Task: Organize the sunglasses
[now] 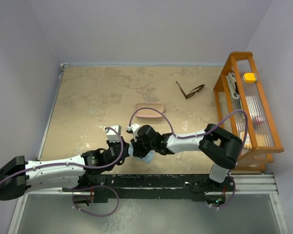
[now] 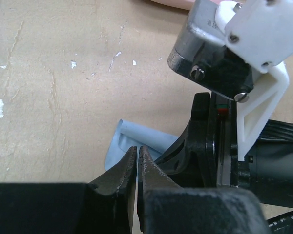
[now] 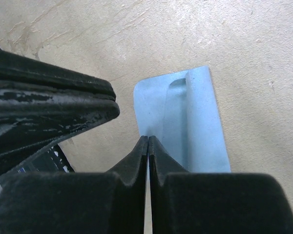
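A light blue folded cloth or case [image 3: 205, 122] lies on the table beneath both grippers, partly hidden in the top view. My left gripper is shut at its left side, nothing visible between its fingers. My right gripper is over the blue item, its fingertips close together; whether it grips the material is unclear. The dark sunglasses [image 1: 188, 93] lie unfolded at the back right, apart from both grippers. A pink-tan case or tray [image 1: 149, 105] sits in the middle, behind the grippers.
A wooden rack [image 1: 260, 109] with a yellow item [image 1: 249, 77] and other objects stands along the right side. The back left and left of the table are clear. The two arms are crowded together at the front centre.
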